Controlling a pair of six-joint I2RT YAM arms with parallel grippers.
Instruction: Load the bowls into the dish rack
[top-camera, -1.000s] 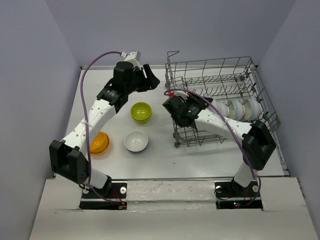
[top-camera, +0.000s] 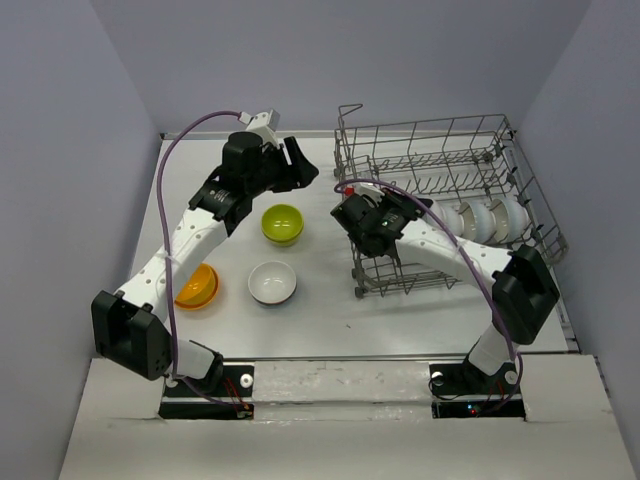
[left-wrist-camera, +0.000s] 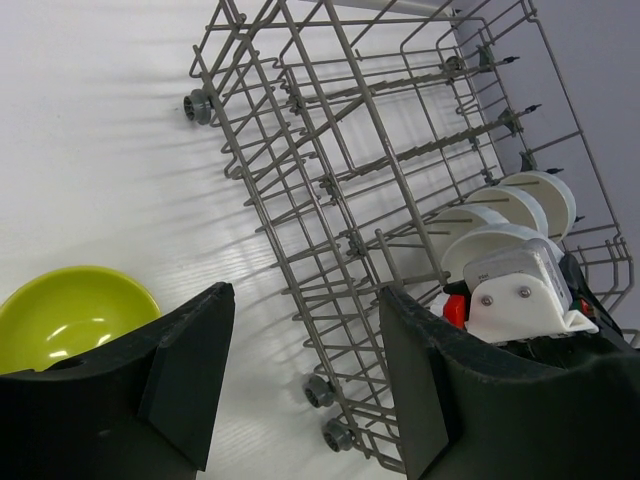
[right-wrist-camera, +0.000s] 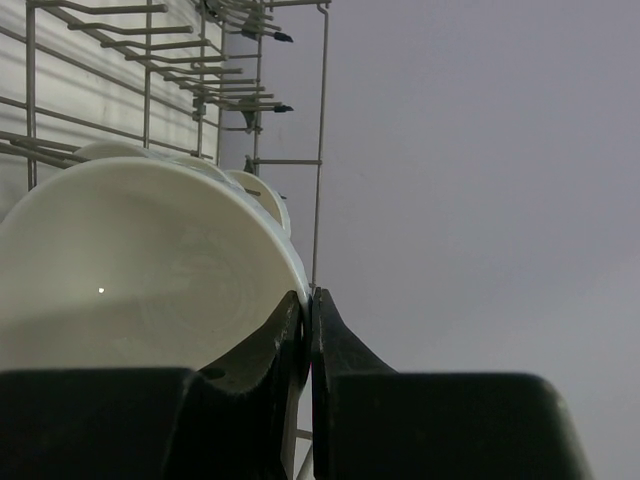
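Observation:
A white bowl (right-wrist-camera: 150, 260) is pinched at its rim by my right gripper, which is shut on it inside the dish rack (top-camera: 425, 126). Behind the held bowl, more white bowls (top-camera: 510, 220) stand on edge in a row at the rack's right; the arm hides part of this row from above. My left gripper (top-camera: 303, 165) hangs open and empty between the green bowl (top-camera: 283, 222) and the rack. On the table also sit a white bowl (top-camera: 272, 283) and nested orange bowls (top-camera: 198, 286). That green bowl (left-wrist-camera: 75, 320) appears lower left in the left wrist view.
Wire walls and rows of tines in the rack surround the right gripper closely. The rack's far rows (top-camera: 420, 160) look empty. Bare table (top-camera: 330, 325) lies in front of the rack, and grey walls close in both sides.
The right arm and the rack have shifted slightly to the right, with the row of bowls. My left arm has moved slightly to the left.

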